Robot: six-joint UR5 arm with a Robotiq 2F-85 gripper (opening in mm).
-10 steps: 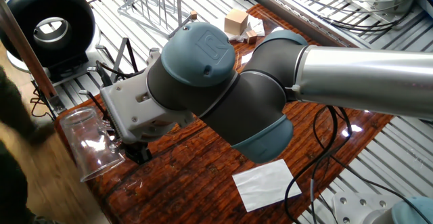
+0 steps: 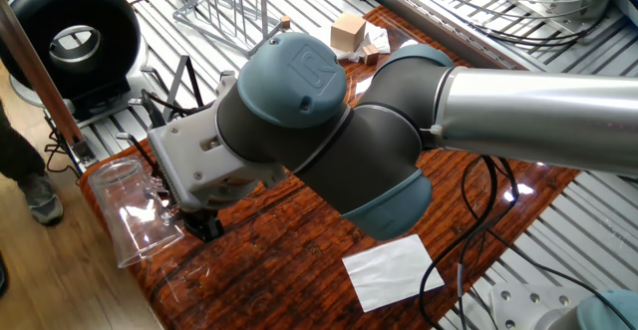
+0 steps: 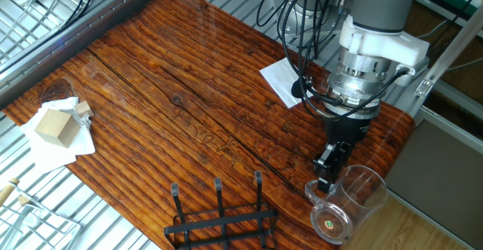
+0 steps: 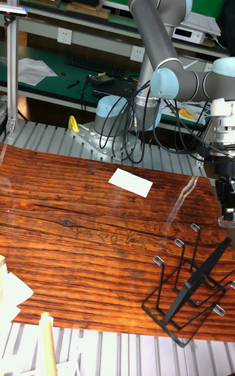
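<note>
A clear glass mug is at the table's corner, by the edge; its handle points toward the black rack side. My gripper points down beside the mug, its dark fingertips right at the handle. Whether the fingers are closed around the handle does not show, nor whether the mug touches the table. In exterior view 1 the mug shows left of the gripper body, whose fingers are mostly hidden. At the right border of exterior view 3, the gripper is cut off.
A black wire rack with upright prongs stands near the mug. White paper lies flat beside the arm. Wooden blocks rest on a white sheet at the far corner. Mid-table is clear. Cables hang from the arm.
Arm, gripper and mug look the same throughout. Only a person's legs on the floor at the left have shifted, with just a shoe and part of a leg showing now.
</note>
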